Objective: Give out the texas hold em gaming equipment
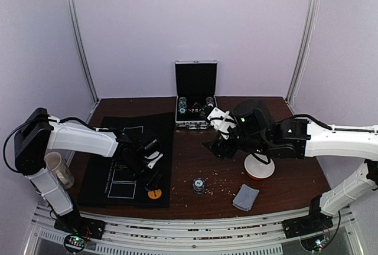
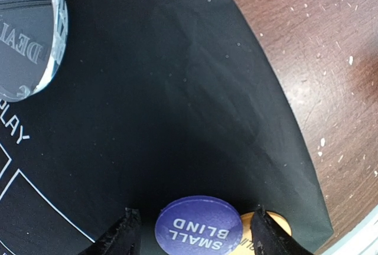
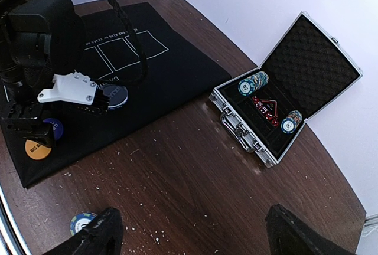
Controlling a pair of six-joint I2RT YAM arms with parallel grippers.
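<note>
In the left wrist view my left gripper is open, its fingers on either side of the purple SMALL BLIND disc (image 2: pixel 199 225), with a gap showing on the left. An orange disc (image 3: pixel 38 149), the big blind by its lettering, lies against it on the black mat (image 3: pixel 171 81); one finger partly covers it. A clear DEALER disc (image 3: pixel 116 96) lies farther in on the mat. My right gripper hangs open and empty over bare wood. The open silver case (image 1: pixel 195 113) at the back holds chip stacks and red dice.
A chip stack (image 1: pixel 198 186) stands on the table right of the mat. Toward the right are a white bowl (image 1: pixel 259 166) and a grey cloth (image 1: pixel 245 198). At far left stands a mug (image 1: pixel 59 169). White crumbs dot the wood.
</note>
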